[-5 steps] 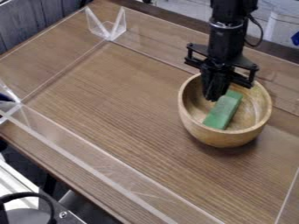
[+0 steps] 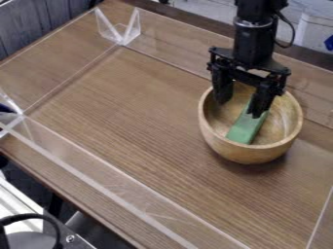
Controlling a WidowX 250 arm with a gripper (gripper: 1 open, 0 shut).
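My black gripper (image 2: 244,89) hangs over a wooden bowl (image 2: 240,148) at the right of the table, its fingers spread open and reaching down into the bowl's upper part. A green oblong object (image 2: 246,128) lies inside the bowl, below and between the fingers, with its upper end near them. Whether the fingertips touch it is hard to tell.
The wooden table (image 2: 104,97) is clear across its left and front. Transparent strips run along its edges. Black cables and a grey surface show at the bottom left, beyond the table's edge.
The gripper's fingers have spread apart over the last second, from close together above the green object to wide open. The bowl has stayed about in place.
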